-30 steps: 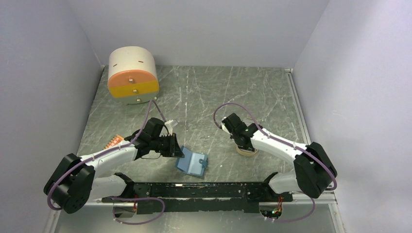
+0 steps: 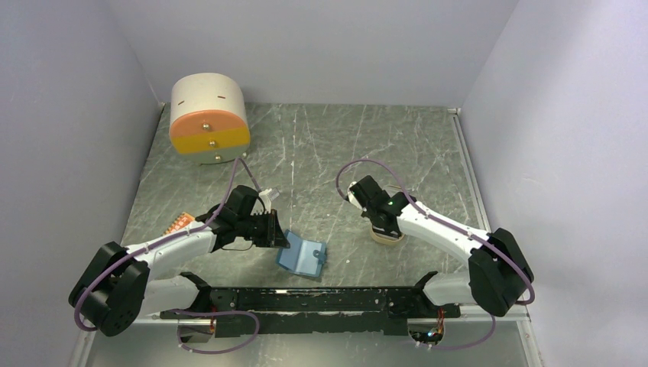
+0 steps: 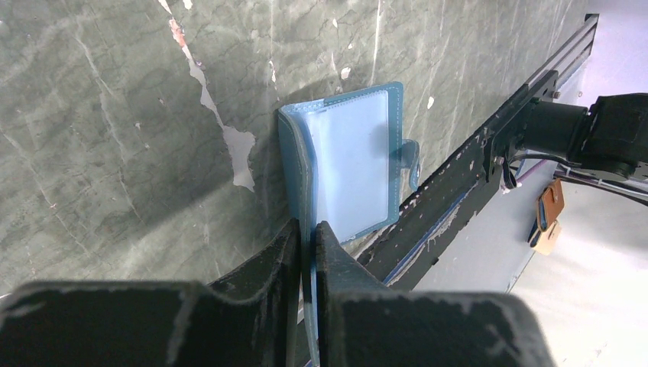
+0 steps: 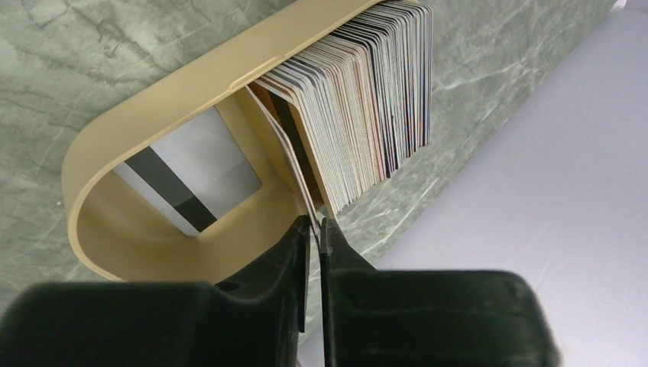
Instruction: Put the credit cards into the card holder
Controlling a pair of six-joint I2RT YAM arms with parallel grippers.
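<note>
The blue card holder (image 2: 303,256) lies spread open on the table in front of my left arm. My left gripper is shut on its raised cover (image 3: 304,176), while the pale inner side (image 3: 353,157) faces up. At the right, a tan oval box (image 4: 164,88) holds a tightly packed row of cards (image 4: 348,99) and a grey card with a dark stripe (image 4: 206,164) lying in its empty half. My right gripper has its fingers close on either side of one leaning card (image 4: 284,145); whether they press on it I cannot tell.
A rounded cabinet (image 2: 210,118) with coloured drawers stands at the back left. An orange patterned item (image 2: 180,222) lies near the left wall. The black rail (image 2: 328,299) runs along the front edge; the middle of the table is clear.
My right arm has shifted very slightly over the tan box. The left arm and the blue holder have kept still.
</note>
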